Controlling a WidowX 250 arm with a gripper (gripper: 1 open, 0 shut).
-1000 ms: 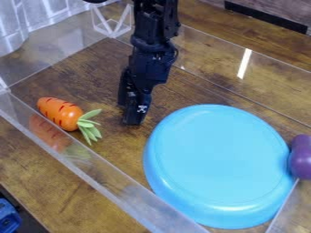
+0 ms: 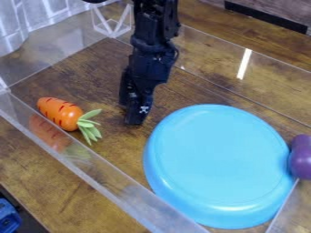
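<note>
The black robot arm (image 2: 152,45) reaches down from the top centre to the wooden surface, its gripper (image 2: 135,111) low between an orange carrot and a blue round plate. The dark fingers blend into the shadow, so their opening is unclear. The toy carrot (image 2: 61,113) with pale green leaves lies at the left, apart from the gripper. The upturned or flat blue plate (image 2: 216,164) fills the lower right. A purple object (image 2: 300,157) sits at the plate's right edge, partly out of view.
Clear walls (image 2: 109,187) edge the left and front of the workspace. A blue object (image 2: 6,217) is at the lower left corner, beyond the wall. The wooden floor at upper left and upper right is free.
</note>
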